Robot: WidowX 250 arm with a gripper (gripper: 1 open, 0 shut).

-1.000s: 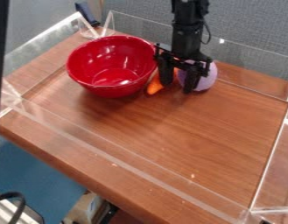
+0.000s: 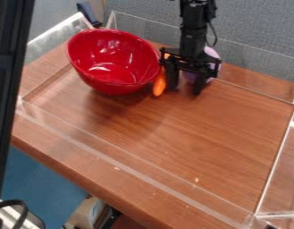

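A large red bowl (image 2: 111, 58) sits at the back left of the wooden surface. Just right of it, an orange carrot-like object (image 2: 160, 84) lies beside the bowl, partly under my black gripper (image 2: 182, 77). A purple round object (image 2: 211, 57) is behind the gripper, largely hidden by it. The fingertips are dark and apart, with part of the purple object showing through the gap between them.
The wooden table (image 2: 173, 156) is clear across its front and right. Clear low walls edge it, with a grey wall behind.
My gripper has moved slightly right, and now covers more of the area in front of the purple object.
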